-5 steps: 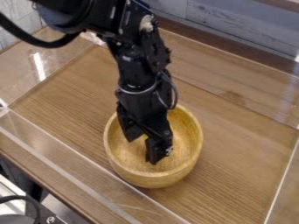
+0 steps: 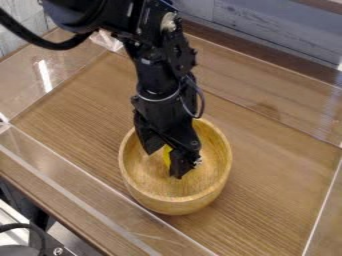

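My black gripper (image 2: 168, 150) reaches down into a round yellow bowl (image 2: 187, 199) on the wooden table. Its fingers are open and dark against the bowl's interior. A small bright yellow patch shows between or behind them; I cannot tell whether it is a separate object.
The wooden tabletop (image 2: 274, 140) is bare to the right, and at the left except for a small whitish item at the back. A pale panelled wall (image 2: 267, 30) runs along the back, and the table's near edge crosses the lower left.
The lower part of my gripper has lifted slightly and shifted a little within the bowl. The bowl stays in place.
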